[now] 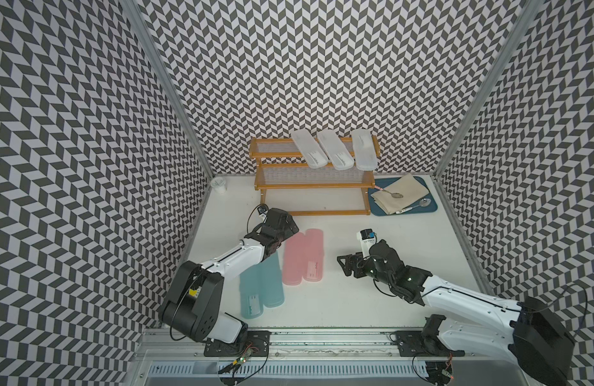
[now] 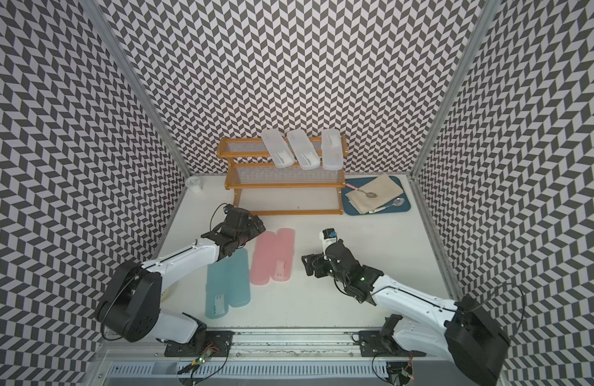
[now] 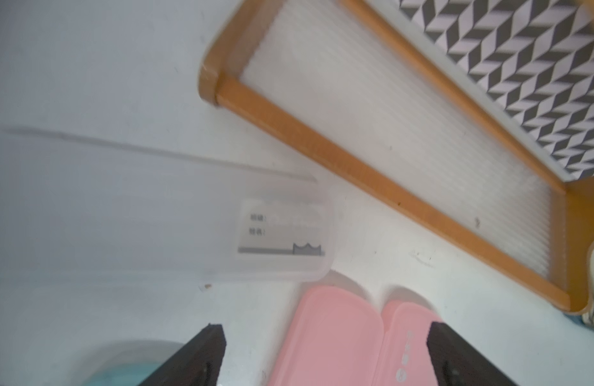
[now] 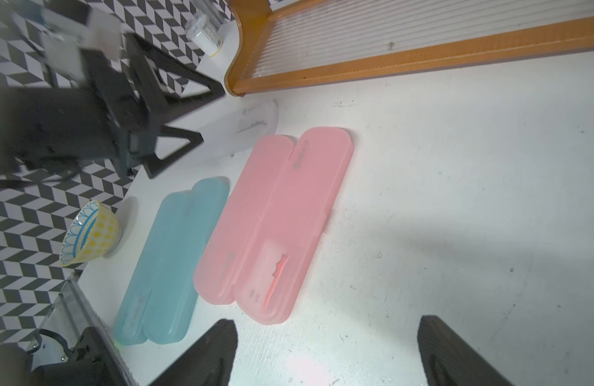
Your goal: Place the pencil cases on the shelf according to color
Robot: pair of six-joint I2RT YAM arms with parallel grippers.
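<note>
A translucent white pencil case (image 3: 136, 212) crosses the left wrist view, apparently low over or on the table before the shelf (image 1: 316, 186). The right wrist view shows this white case (image 4: 242, 132) beyond my left gripper. My left gripper (image 1: 293, 226) is open, its fingers apart with nothing between them. My right gripper (image 1: 346, 265) hangs over bare table, open and empty. Two pink cases (image 1: 303, 257) lie side by side, with two teal cases (image 1: 261, 283) to their left. Three white cases (image 1: 335, 149) rest on the shelf's top tier.
A blue tray (image 1: 428, 199) with cloth and spoons stands right of the shelf. A small white cup (image 1: 218, 184) is at the back left, and a patterned bowl (image 4: 91, 234) at the left edge. The table's right half is clear except for the blue tray at the back.
</note>
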